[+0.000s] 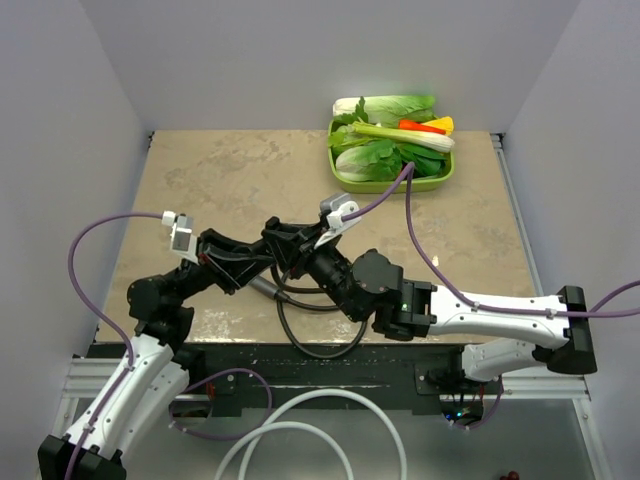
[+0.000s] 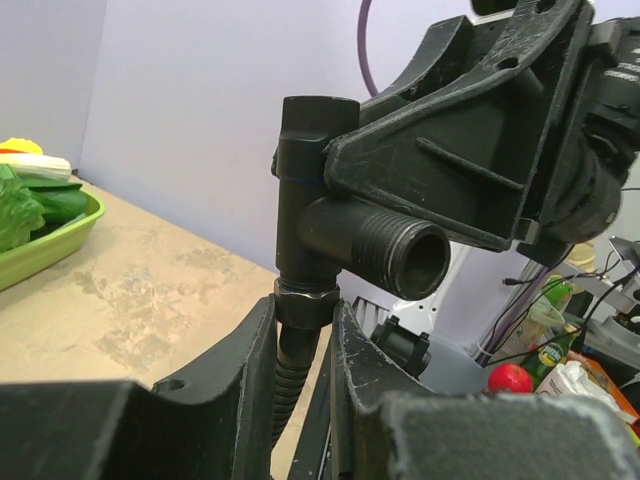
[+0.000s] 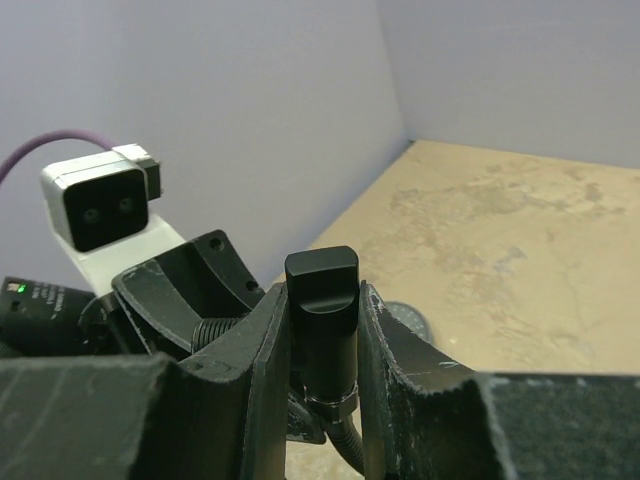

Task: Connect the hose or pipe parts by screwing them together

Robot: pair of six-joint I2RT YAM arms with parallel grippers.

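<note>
Both grippers meet over the worktop's front middle. In the left wrist view a black tee fitting (image 2: 305,200) with a threaded side outlet stands upright; my left gripper is shut on its collar, above the ribbed hose (image 2: 292,390). My right gripper is shut on the fitting's top end. In the top view the grey hose (image 1: 335,350) lies looped on the worktop beneath the grippers, partly hidden by the right arm.
A green tray (image 1: 345,182) of vegetables stands at the back right. White hose loops (image 1: 370,405) lie in front of the worktop. The back left of the worktop (image 1: 220,170) is clear.
</note>
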